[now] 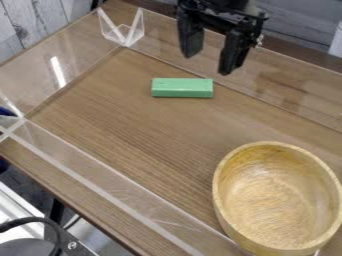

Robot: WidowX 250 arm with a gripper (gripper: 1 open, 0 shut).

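Note:
My black gripper (210, 43) hangs over the upper middle of the wooden table, open, its two dark fingers apart with nothing seen between them. Below and left of it a green block (182, 87) lies flat on the wood, apart from the fingers. A large round tan bowl (274, 156) stands at the lower right.
A clear plastic piece (122, 30) stands at the back left. Transparent edging (54, 150) runs along the table's left side, with black cables beyond at the lower left. The middle and left of the table are largely bare.

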